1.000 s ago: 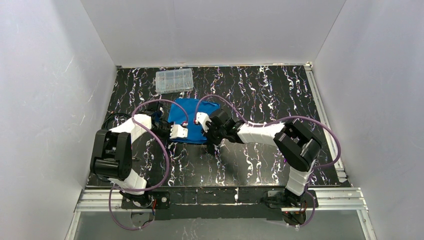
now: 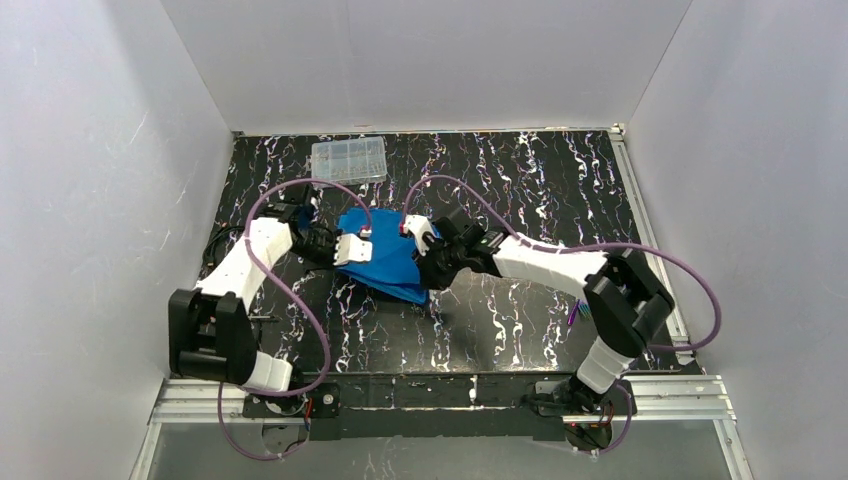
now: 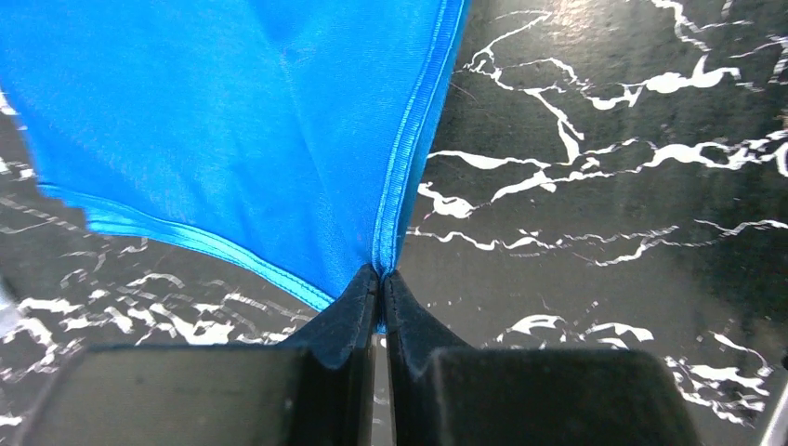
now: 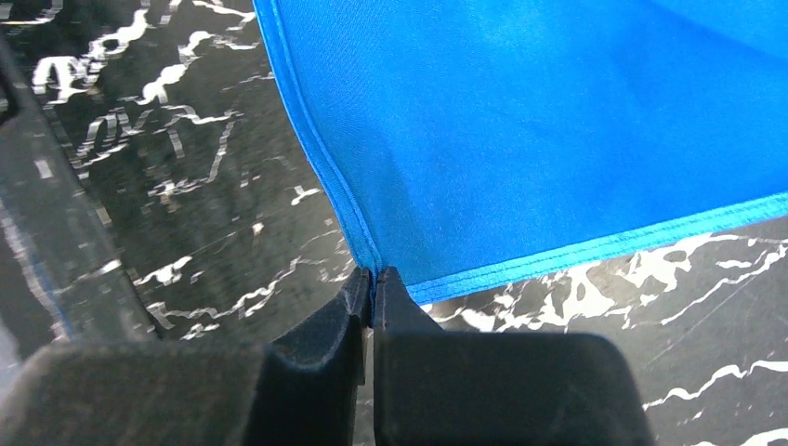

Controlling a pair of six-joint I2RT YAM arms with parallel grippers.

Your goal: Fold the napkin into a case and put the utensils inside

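The blue napkin (image 2: 385, 250) spans the space between both grippers on the dark marble table. In the left wrist view my left gripper is shut on a hemmed corner of the napkin (image 3: 232, 121), whose stitched edge runs upward from the fingertips. In the right wrist view my right gripper is shut on another corner, with hems running up and to the right of it. A few thin colored utensils (image 2: 574, 311) lie at the right of the table, partly hidden by the right arm.
A clear plastic tray (image 2: 348, 160) stands at the back left, behind the napkin. The back right of the table (image 2: 540, 180) is bare. Walls enclose the table at the back and sides.
Both arms have shifted, the right gripper rightward and the left arm slightly back. The napkin's held front edge has moved toward the front right, and its back edge sits lower in view.
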